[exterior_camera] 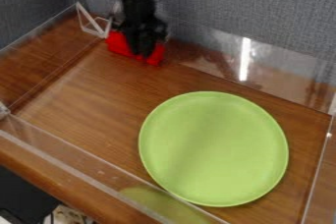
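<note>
My black gripper (141, 33) is blurred at the back of the wooden board, low over a red block (118, 44) and partly covering it. I cannot tell how far apart the fingers stand or whether they touch the block. A large green plate (213, 149) lies at the front right.
A white wire frame (92, 21) stands left of the red block at the back. Grey padded walls and clear panels border the board (79, 100). The middle and left of the board are clear.
</note>
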